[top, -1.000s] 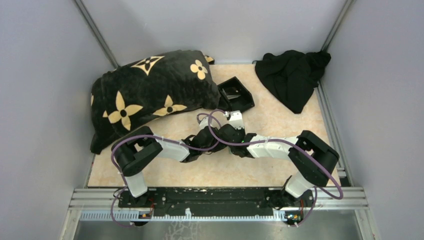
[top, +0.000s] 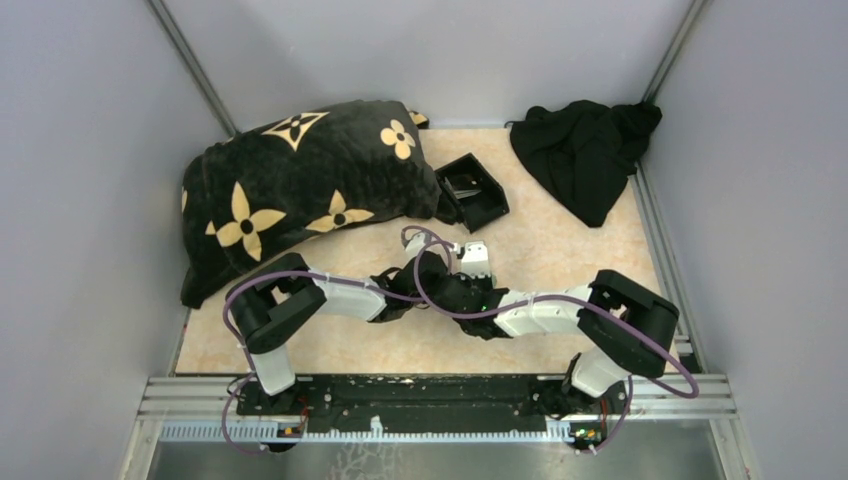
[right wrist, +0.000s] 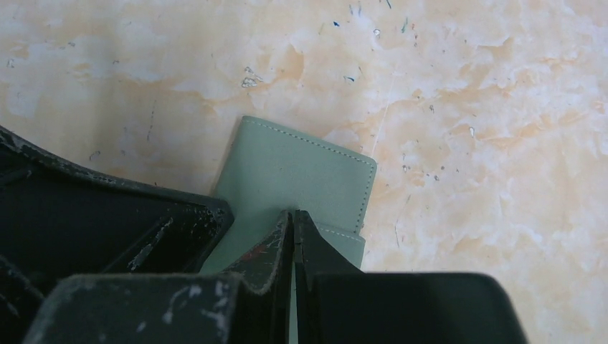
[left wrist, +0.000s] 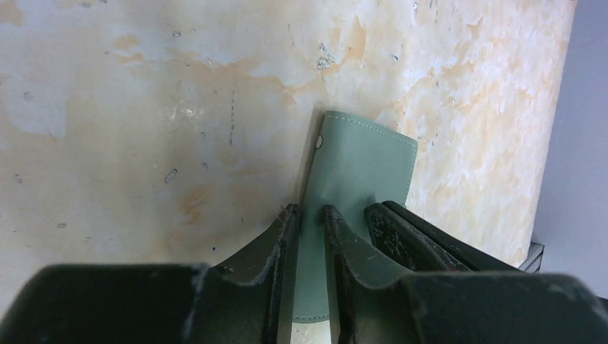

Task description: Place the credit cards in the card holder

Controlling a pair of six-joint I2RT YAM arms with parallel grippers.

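The sage-green card holder lies flat on the table with stitched edges. My left gripper is shut on its left long edge, with green material showing between the fingers. In the right wrist view, the holder shows a stitched pocket line across it. Over that line, my right gripper is shut with nothing visible between its fingertips. From above, both arms cover the holder. No credit card shows in either wrist view.
A black open box with a greyish flat item inside stands behind the grippers. A patterned black pillow fills the back left; black cloth lies at the back right. The two grippers are very close together. Bare table shows on the right.
The right arm has shifted toward the front of the table, its wrist now lower in the top view. The left wrist has moved slightly. The box, pillow and cloth are unmoved.
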